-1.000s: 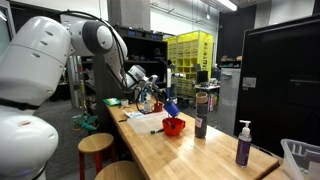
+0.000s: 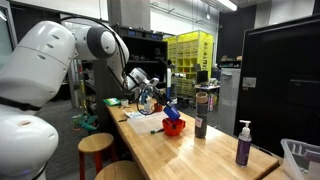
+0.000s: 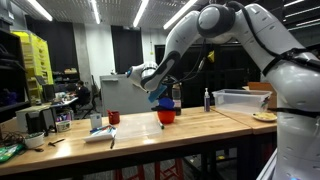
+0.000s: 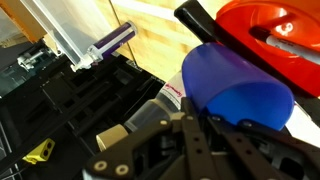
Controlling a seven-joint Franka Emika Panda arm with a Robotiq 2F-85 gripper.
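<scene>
A blue cup [image 2: 171,113] is tilted over the red bowl [image 2: 175,128] on the wooden table, with my gripper [image 2: 164,104] shut on it. In the wrist view the blue cup [image 4: 245,90] fills the middle right, its mouth partly visible. Beyond it, the red bowl [image 4: 288,18] holds a slim marker-like item [image 4: 287,46]. From the other side, the blue cup [image 3: 164,102] shows just above the red bowl [image 3: 172,117]. Whether the cup touches the bowl is hard to tell.
To the bowl's right stand a dark canister [image 2: 201,127] and a purple pump bottle [image 2: 244,146]. A clear bin [image 2: 302,158] sits at the near right. A red mug [image 3: 113,118] and a white tray [image 3: 101,133] lie farther along. The near tabletop is clear.
The blue cup has come down slightly toward the red bowl and its tilt has altered a little, the gripper moving with it. The bowl and bottles look unmoved.
</scene>
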